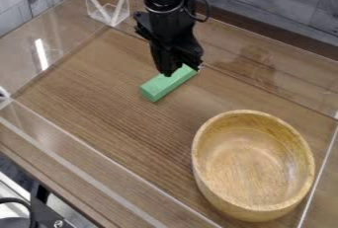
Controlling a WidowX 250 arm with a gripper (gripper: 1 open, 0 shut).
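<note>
A black robot gripper (164, 56) hangs over the upper middle of the wooden table, shut, with nothing visible between its fingers. A green rectangular block (168, 84) lies on the table just below it, its upper end near the fingertips; whether they touch it I cannot tell. At the lower right stands a round, light tan bowl (251, 202), empty.
The left and lower middle of the table (93, 123) are bare, as is the upper right. Clear plastic pieces lie along the left edge, and a dark cable shows at the lower left corner.
</note>
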